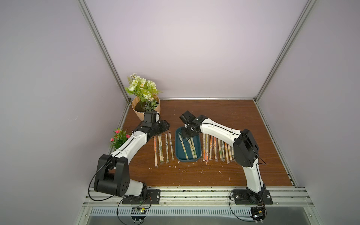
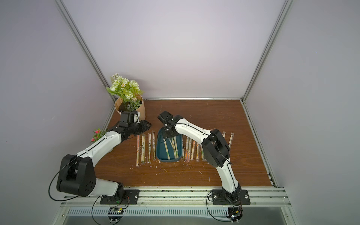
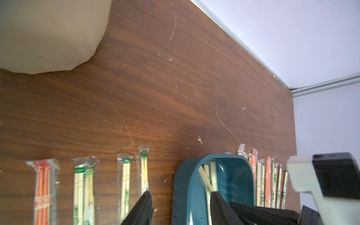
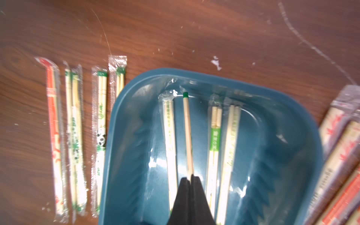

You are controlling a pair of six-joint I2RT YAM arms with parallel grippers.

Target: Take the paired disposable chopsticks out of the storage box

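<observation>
A teal storage box (image 1: 187, 157) holds several chopsticks: wrapped pairs (image 4: 213, 150), one of them seen edge-on, with a green tip (image 4: 187, 138). My right gripper is shut over the box, its fingertips at the lower end of that edge-on pair; whether anything is between them is unclear. My left gripper is open above the table, left of the box, nothing seen between its fingers.
Wrapped chopsticks lie in rows left (image 1: 155, 150) and right (image 1: 215, 150) of the box. A large flower pot (image 1: 140, 112) stands at back left, a small plant (image 1: 120, 136) at left. The back of the table is otherwise clear.
</observation>
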